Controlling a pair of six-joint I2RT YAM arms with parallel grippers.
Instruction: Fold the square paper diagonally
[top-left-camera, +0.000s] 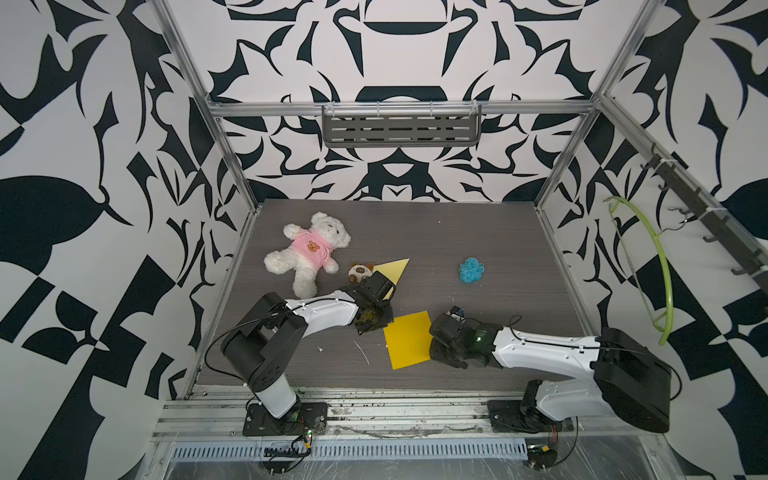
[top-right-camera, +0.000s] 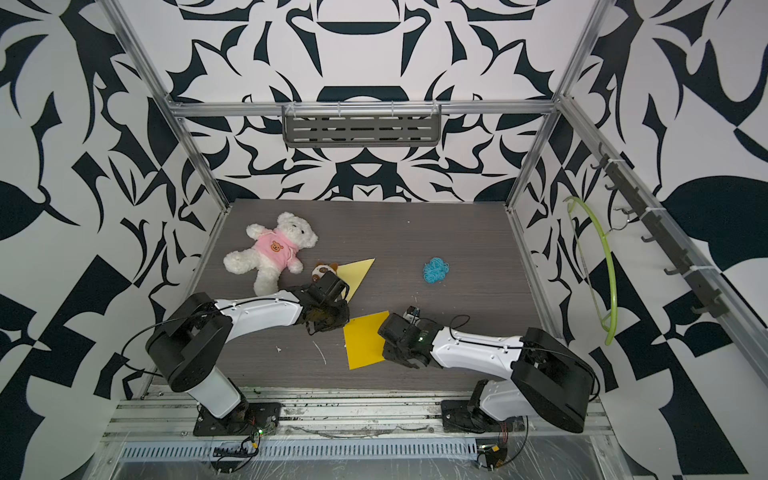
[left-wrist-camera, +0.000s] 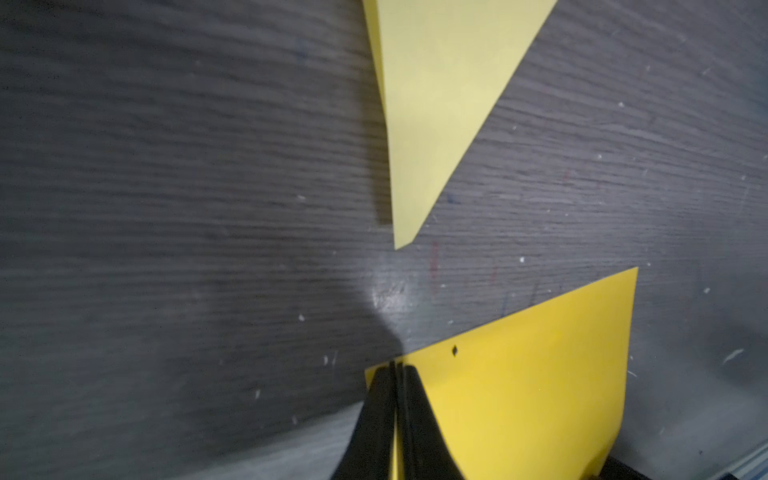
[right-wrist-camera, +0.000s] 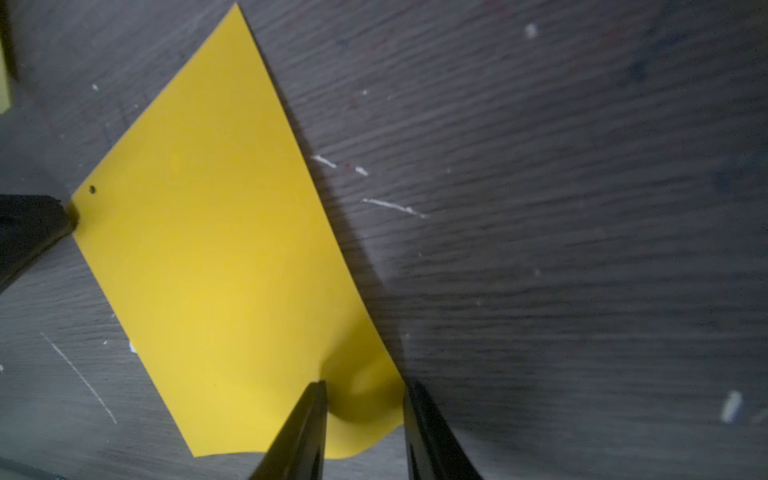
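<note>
The square yellow paper (top-left-camera: 406, 340) lies flat at the front middle of the table. My left gripper is over its corner; in the left wrist view its fingers look close together, and whether paper is between them I cannot tell. My right gripper is at the opposite edge, its fingers parted on either side of a corner that curls slightly up, as the right wrist view shows. A pale yellow folded paper triangle (left-wrist-camera: 448, 88) lies beyond the left gripper.
A white teddy bear (top-left-camera: 308, 248) lies at the back left, with a small brown-and-white toy (top-left-camera: 358, 272) near the triangle. A blue fuzzy ball (top-left-camera: 471, 269) sits to the right. The back of the table is mostly clear.
</note>
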